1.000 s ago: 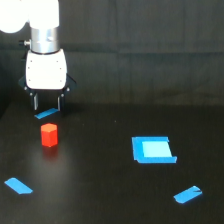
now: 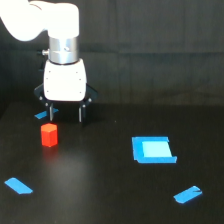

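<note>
My white-and-black gripper [image 2: 66, 115] points downward at the upper left, its dark fingers wide apart and nothing visible between them. A small red cube [image 2: 49, 135] sits on the black table, just below the left finger in the picture. Whether that finger is in front of, behind or above the cube is hard to tell. Off to the right lies a pale square patch [image 2: 156, 149], framed by blue tape [image 2: 138, 150].
Strips of blue tape mark the table: one at the lower left [image 2: 18, 186], another at the lower right [image 2: 187, 194], and a third near the gripper [image 2: 41, 115]. A dark curtain [image 2: 150, 60] hangs behind. The table's middle is clear.
My gripper has shifted right and appears slightly lower in the picture, its fingers still apart. The red cube and the patch have stayed where they were.
</note>
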